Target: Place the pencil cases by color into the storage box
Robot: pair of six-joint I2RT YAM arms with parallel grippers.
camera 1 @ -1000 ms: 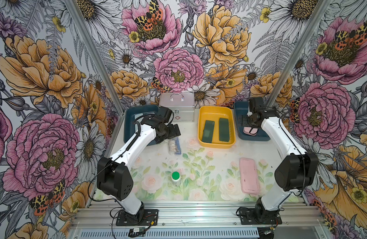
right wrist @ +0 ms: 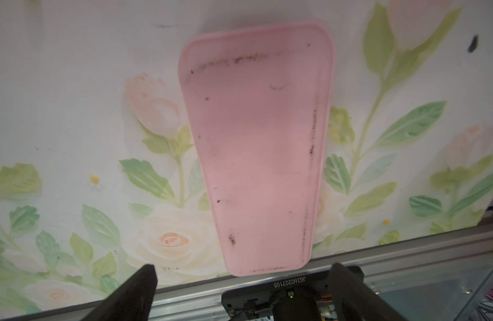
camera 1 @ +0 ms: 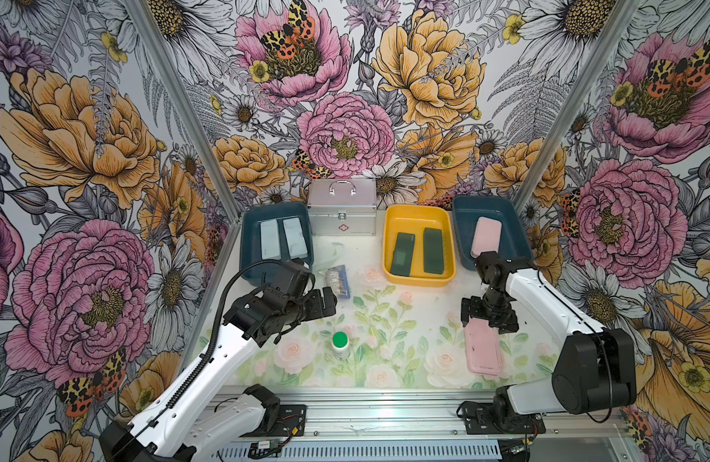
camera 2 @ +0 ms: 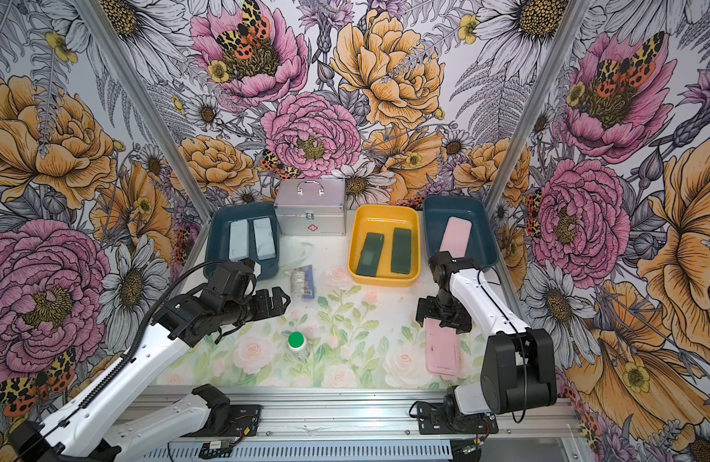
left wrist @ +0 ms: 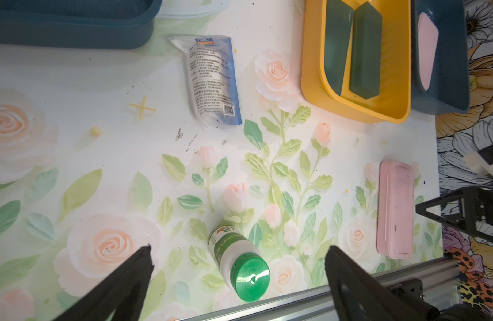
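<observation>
A pink pencil case (right wrist: pixel 259 149) lies flat near the table's right front edge. Above its far end my right gripper (camera 1: pixel 489 312) hangs open and empty, the case showing between and beyond its fingers in the right wrist view. Another pink case (camera 1: pixel 486 235) rests in the right blue box (camera 1: pixel 516 223). Two dark green cases (camera 1: pixel 402 254) are inside the yellow box (camera 1: pixel 418 280). Two pale, whitish cases (camera 2: pixel 239 239) lie in the left blue box (camera 2: pixel 221 212). My left gripper is open over the left table, nothing between its fingers.
A green-capped bottle (left wrist: pixel 238 262) stands at the front middle. A blue-and-white packet (left wrist: pixel 211 80) lies ahead of the left gripper. A silver first-aid case (camera 1: pixel 342 219) stands at the back. The centre of the table is free.
My right gripper has come from over the right blue box forward to above the loose pink case. My left arm has swung forward and left, uncovering the whitish cases.
</observation>
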